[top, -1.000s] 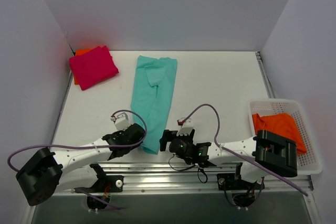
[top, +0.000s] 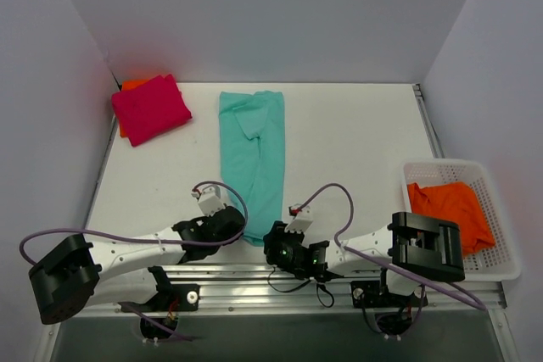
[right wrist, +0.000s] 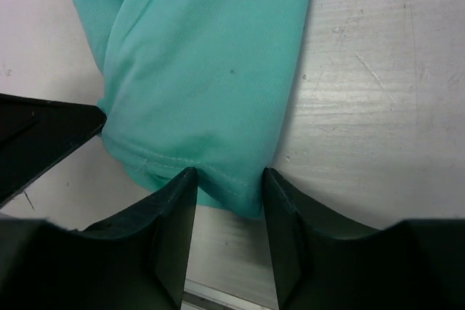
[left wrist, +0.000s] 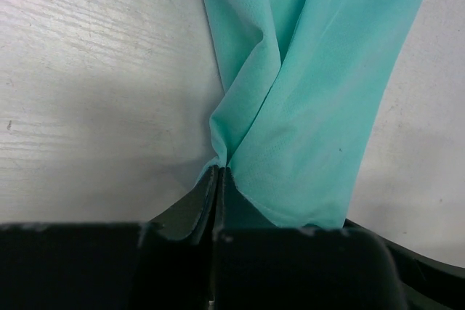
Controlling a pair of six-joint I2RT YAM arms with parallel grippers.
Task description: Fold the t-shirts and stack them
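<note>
A long teal t-shirt [top: 252, 150] lies folded lengthwise in the middle of the table, its near end between the two grippers. In the left wrist view my left gripper is shut on its bunched left edge. In the right wrist view my right gripper has its fingertips at the shirt's hemmed near corner, part open, with fabric between them; whether it grips is unclear. My left gripper's dark finger shows at the left of that view.
Folded pink and orange shirts [top: 151, 110] are stacked at the back left. A white basket [top: 501, 243] with an orange garment [top: 450, 209] stands at the right. The table's back right is clear.
The shirt's near end swung right. The right arm has come left and down to the shirt's near corner.
</note>
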